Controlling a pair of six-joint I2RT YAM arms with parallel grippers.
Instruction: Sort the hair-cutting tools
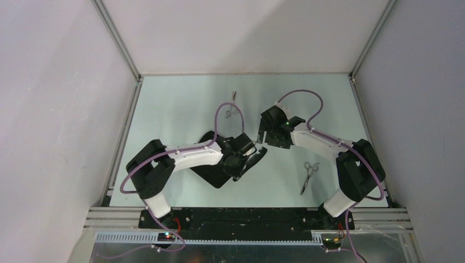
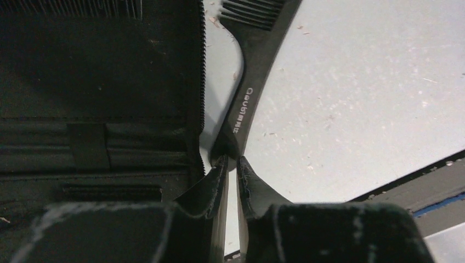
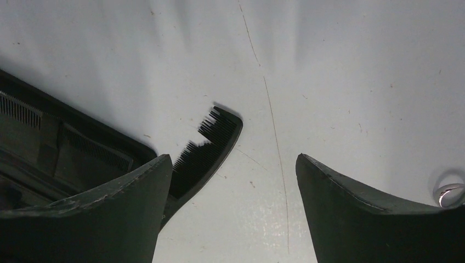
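A black comb (image 1: 256, 158) (image 2: 255, 60) (image 3: 215, 137) lies beside the open black tool case (image 1: 211, 175) (image 2: 93, 82) (image 3: 66, 142), on its right. My left gripper is shut on the comb's handle end, next to the case's zipper edge. My right gripper (image 1: 263, 136) stands open above the table near the comb's toothed end, nothing between its fingers. One pair of scissors (image 1: 309, 171) lies at the front right, another (image 1: 233, 101) at the back centre; a ring at the right wrist view's right edge (image 3: 449, 194) is partly hidden.
The white table is clear at the back left and back right. Side and back walls bound the workspace, with metal rails along the edges. The case sits mostly beneath my left arm.
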